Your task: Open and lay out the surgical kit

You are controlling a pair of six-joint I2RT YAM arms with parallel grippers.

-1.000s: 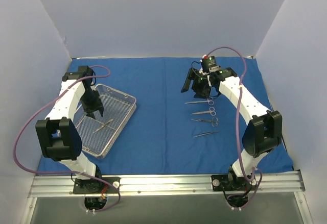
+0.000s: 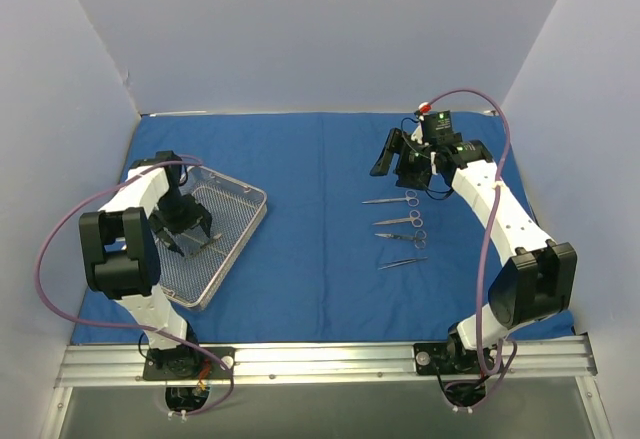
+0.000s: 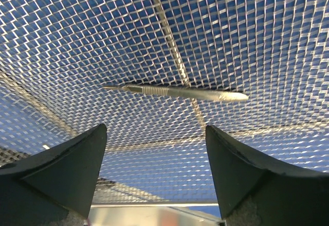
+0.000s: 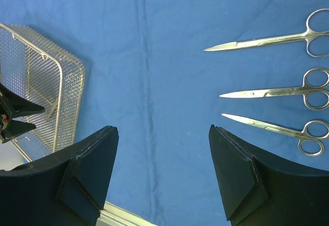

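A wire mesh tray [image 2: 255, 214] sits at the left of the blue cloth. Inside it lies a scalpel handle [image 3: 180, 92], with my left gripper [image 2: 183, 234] open low above it, nothing between its fingers. On the right of the cloth, several instruments lie in a column: scissors [image 2: 385, 200] [image 4: 262, 40], more scissors [image 2: 395, 222] [image 4: 267, 92], a third pair [image 2: 400, 237] [image 4: 272, 127], and a slim instrument [image 2: 400, 263] below. My right gripper [image 2: 390, 159] hangs open above and beside them at the upper right, holding nothing.
The middle of the blue cloth [image 2: 300, 279] is bare. Pale walls surround the cloth at the sides and back, and a metal rail [image 2: 320, 354] runs along the front edge.
My left gripper has moved downward and toward the front over the tray, onto the scalpel handle's area. My right gripper has moved right and slightly back from where it was a second ago.
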